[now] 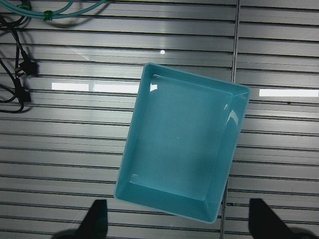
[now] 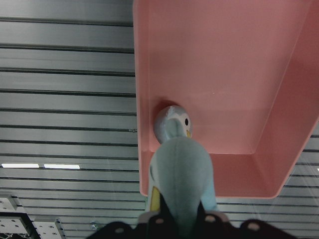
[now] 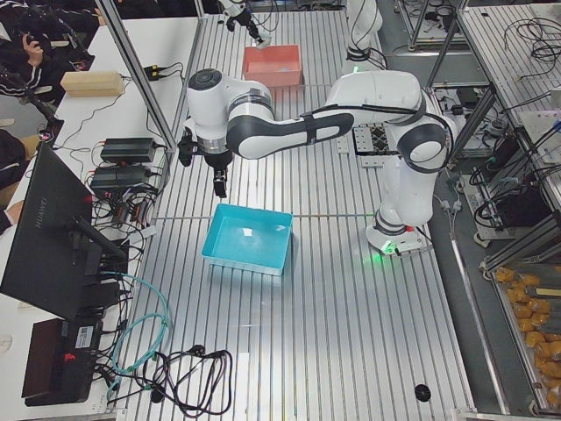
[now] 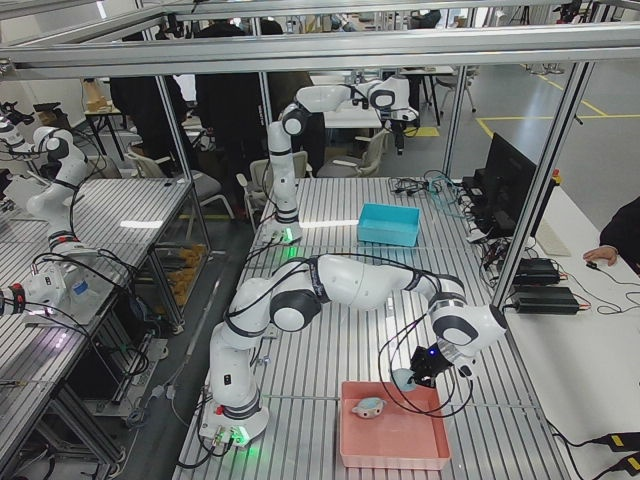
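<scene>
A pale blue-green plush toy (image 2: pixel 180 174) (image 4: pixel 404 380) is clamped in my right gripper (image 4: pixel 425 368), held over the pink bin (image 4: pixel 394 450) (image 2: pixel 224 59). A second, round plush toy with a bird face (image 4: pixel 369 408) (image 2: pixel 164 122) lies inside that bin against its wall. My left gripper (image 3: pixel 219 182) stands open with nothing between its fingers, above the empty turquoise bin (image 3: pixel 246 237) (image 1: pixel 179 139).
A monitor (image 3: pixel 53 228), power boxes (image 3: pixel 127 149) and looped cables (image 3: pixel 193 377) line the side of the slatted metal table. The table around both bins is mostly clear.
</scene>
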